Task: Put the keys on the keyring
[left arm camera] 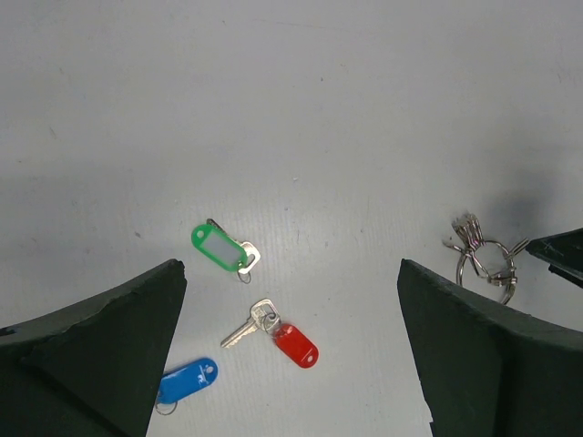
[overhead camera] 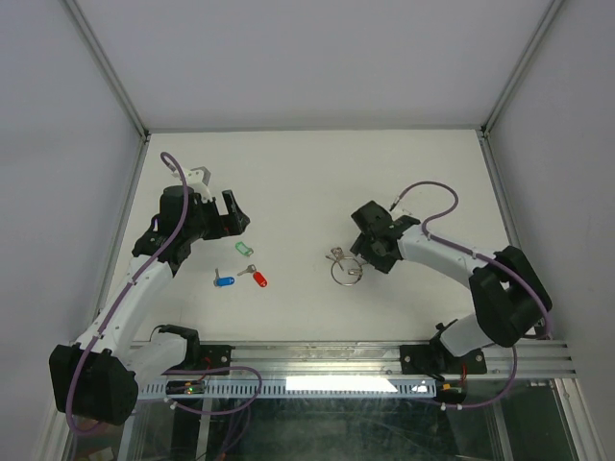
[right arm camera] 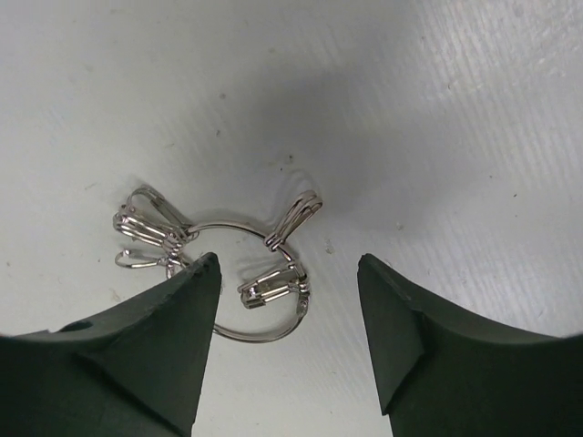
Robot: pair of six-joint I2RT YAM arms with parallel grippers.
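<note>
In the top view the metal keyring lies flat right of the table's middle, with several small clasps around it. My right gripper is beside its upper right side, open with nothing between its fingers. From the right wrist the keyring shows below and left, partly behind the left finger. Three tagged keys lie at the left: the green-tagged key, the red-tagged key and the blue-tagged key. Over and beyond them, my left gripper stands open and empty.
The white table is bare at the back and between the keys and the keyring. Metal rails edge it on the sides, and a front rail runs along the near edge.
</note>
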